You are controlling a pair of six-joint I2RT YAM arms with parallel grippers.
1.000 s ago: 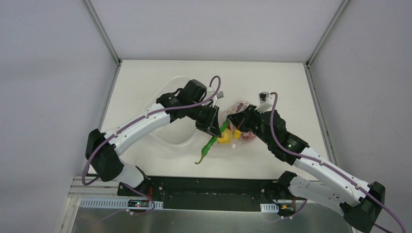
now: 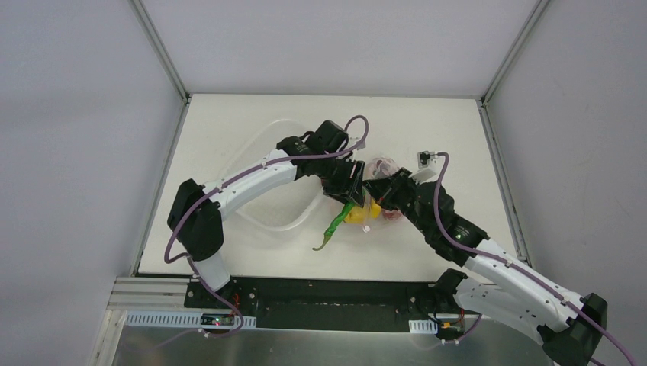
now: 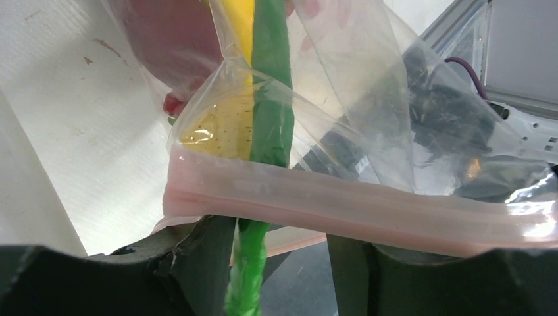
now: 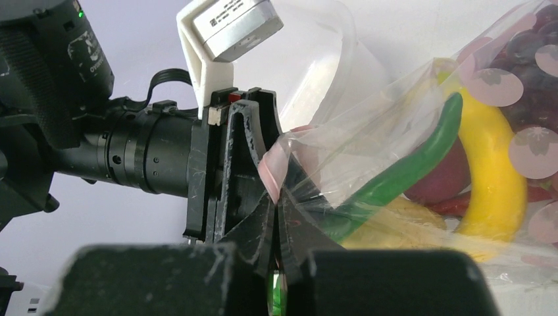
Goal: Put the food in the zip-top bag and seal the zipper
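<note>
The pink-rimmed clear zip bag (image 3: 355, 201) holds a yellow banana (image 4: 495, 171), a yellowish round food (image 4: 398, 222), a dark red one (image 4: 447, 172) and grapes (image 4: 543, 33). A long green chili pepper (image 3: 273, 122) lies across the bag mouth: its tip is inside, its stem end sticks out toward the front of the table. My left gripper stands open at the rim, fingers apart; the chili passes between them, nearer the left one, not gripped. My right gripper is shut on the bag's pink edge.
A white bin (image 2: 288, 227) stands left of the bag, under my left arm. Both grippers crowd close together at the bag mouth. Bare white table (image 2: 427, 259) lies in front and to the right.
My left gripper has moved right, toward the bag. The chili's tip now reaches further along inside the bag. My left gripper then let go of the chili while the stem end was still outside the bag. My right gripper has barely moved.
</note>
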